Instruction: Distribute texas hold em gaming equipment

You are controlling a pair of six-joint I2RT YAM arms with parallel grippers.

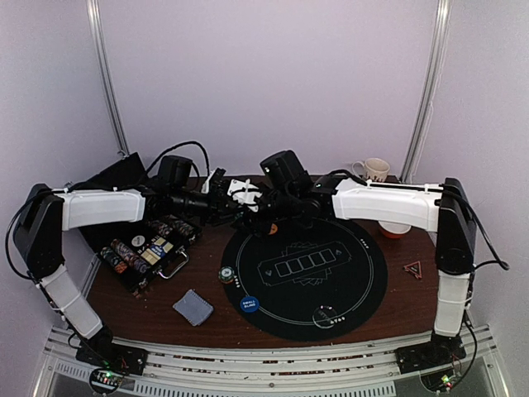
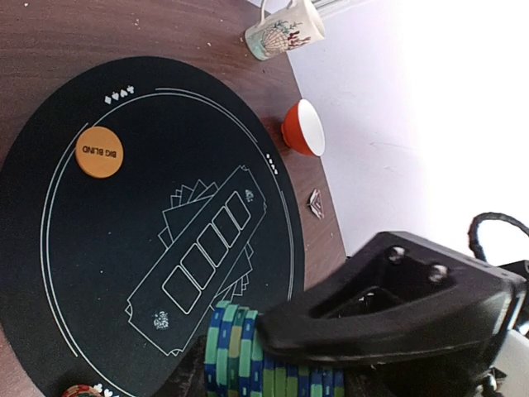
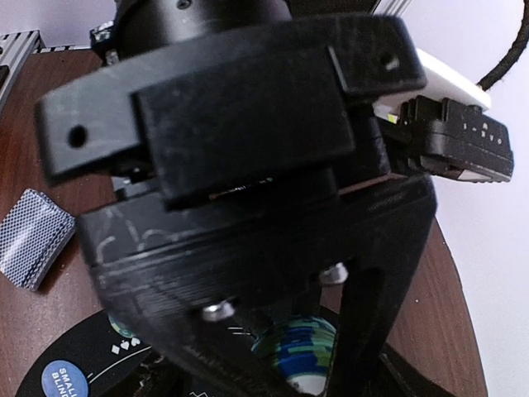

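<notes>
A stack of blue and green poker chips [image 2: 240,351] shows at the bottom of the left wrist view, against the finger of my left gripper [image 1: 235,217], which holds it. My right gripper [image 1: 253,217] meets the left one above the mat's far left edge. In the right wrist view the chips [image 3: 299,343] appear between its fingers; whether these press on the stack cannot be told. On the black poker mat [image 1: 355,281] lie the orange big blind disc [image 2: 99,152], the blue small blind disc [image 1: 250,304] and a small chip stack [image 1: 226,275] at the left edge.
The open chip case [image 1: 136,289] stands at the left with several chip rows. A card deck [image 1: 193,307] lies in front of it. A mug [image 1: 376,168], a red bowl [image 2: 297,132] and a small triangular item [image 1: 413,269] are at the right. The front mat area has a round black disc on it.
</notes>
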